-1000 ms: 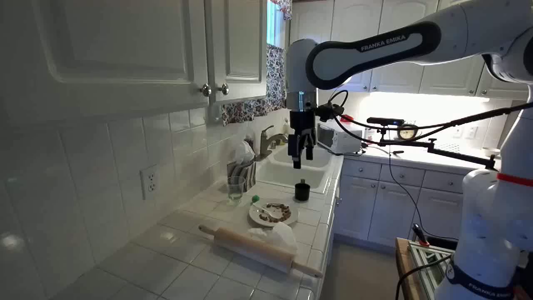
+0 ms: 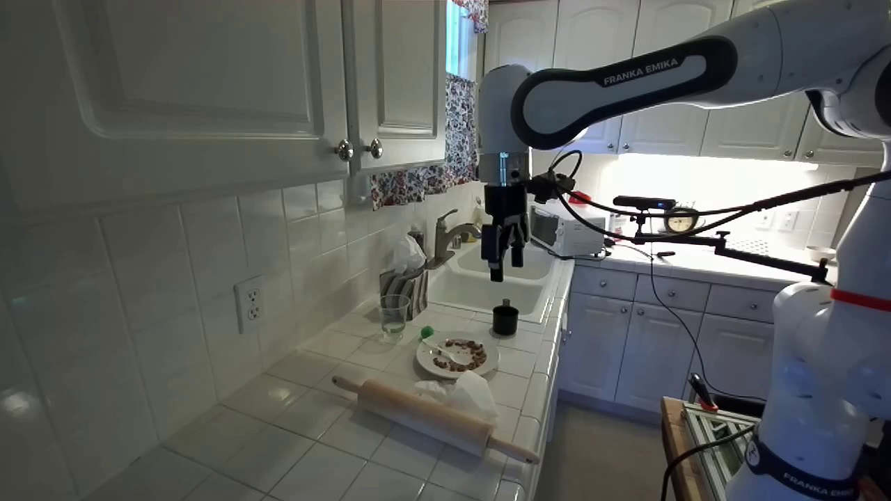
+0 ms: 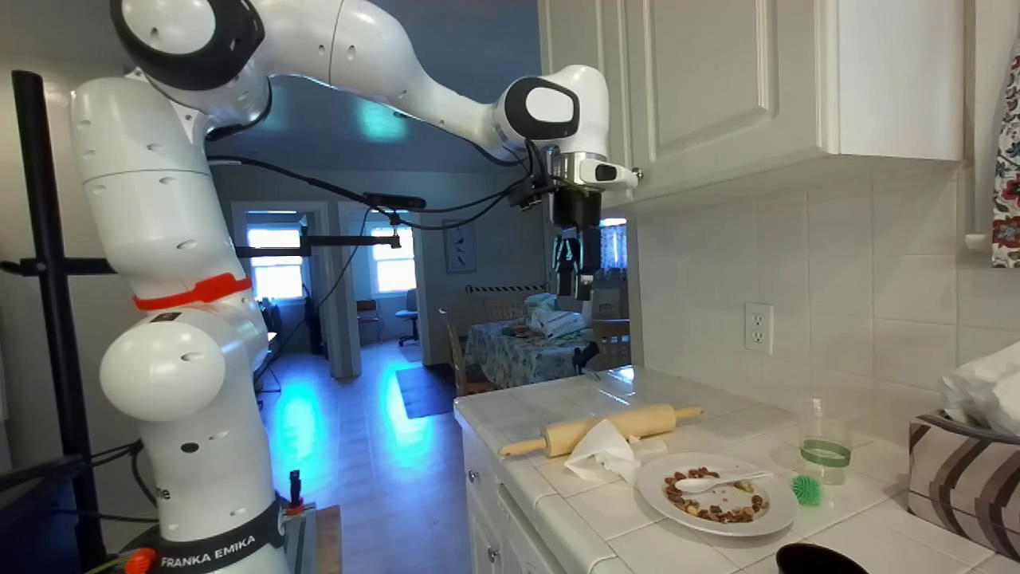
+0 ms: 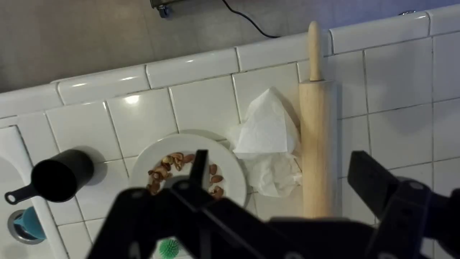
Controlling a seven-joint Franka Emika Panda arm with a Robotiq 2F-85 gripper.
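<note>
High over the tiled counter, my gripper (image 2: 507, 266) points straight down. In the wrist view its fingers (image 4: 199, 166) stand wide apart, with nothing held between them. Far below lie a white plate (image 4: 148, 157) of nuts, crumpled white paper (image 4: 266, 129) and a wooden rolling pin (image 4: 317, 146). A white spoon (image 3: 712, 481) rests on the plate; the gripper mostly hides it in the wrist view. Near the sink stands a small black cup with a handle (image 4: 71, 170). Beside the plate are a green spiky ball (image 3: 806, 489) and a clear cup (image 3: 824, 445) with a green band.
A striped tissue box (image 2: 409, 292) stands against the wall by the sink (image 2: 493, 288). Cabinets (image 2: 401, 83) hang over the counter's wall side. Bare tiles (image 2: 242, 442) lie in front of the rolling pin, and the counter edge drops to the floor.
</note>
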